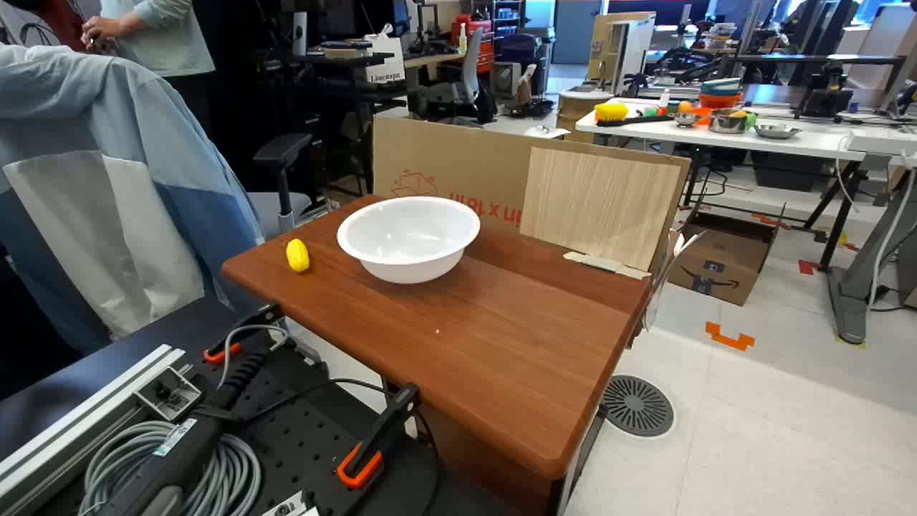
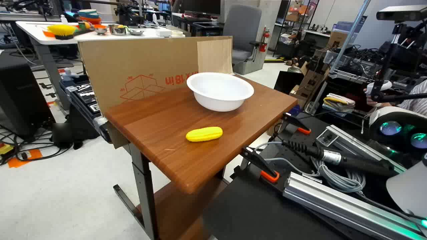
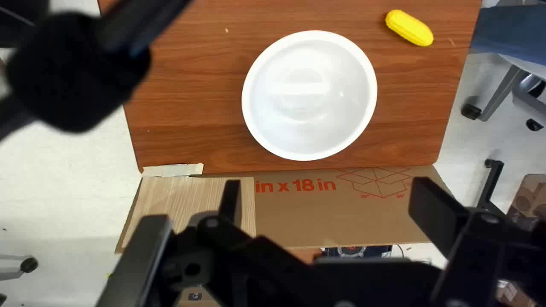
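A white bowl (image 1: pixel 409 245) stands upright on the brown wooden table (image 1: pixel 481 344); from the wrist view the bowl (image 3: pixel 309 95) looks empty. Apart from it, near a table end, lies a yellow corn cob (image 2: pixel 204 134), also visible as the small yellow corn (image 1: pixel 297 255) in the first exterior view. My gripper is open, its two black fingers wide apart at the bottom of the wrist view with nothing between them. It hangs above the table and the cardboard side; neither exterior view shows it.
An upright cardboard panel (image 2: pixel 108 60) lines one long edge of the table, with a light wood-grain board (image 1: pixel 599 206) against it. Black clamps with orange tips (image 1: pixel 359 467) sit by the opposite edge. Much of the tabletop beside the bowl is bare.
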